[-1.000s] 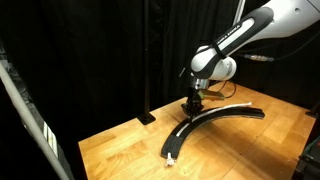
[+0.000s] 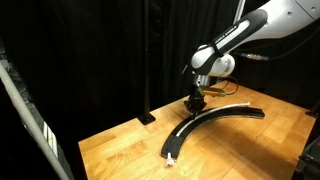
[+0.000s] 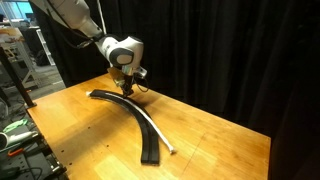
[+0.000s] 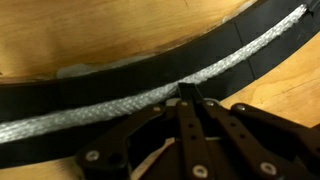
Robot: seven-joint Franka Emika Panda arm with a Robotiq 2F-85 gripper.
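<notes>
A curved black strip (image 2: 224, 114) lies on the wooden table. Along it runs a white braided rope (image 4: 115, 107), resting on the strip's surface in the wrist view. In exterior view 2 the rope (image 3: 163, 138) leaves the strip (image 3: 149, 148) toward its right-hand end and lies on bare wood beside it. My gripper points down at the strip with its fingertips together, right at the rope's edge. No part of the rope shows clearly between the fingers. From outside, the gripper (image 2: 193, 108) appears low over the strip's back part; contact cannot be made out.
Bare wooden table (image 3: 215, 140) stretches to the right in exterior view 2. A small black object (image 2: 146, 117) stands at the table's back edge, before dark curtains. A dark cable hangs beside the arm (image 2: 245, 32).
The arm and gripper have shifted very slightly in exterior view 1. Rope and strip look the same as a moment ago.
</notes>
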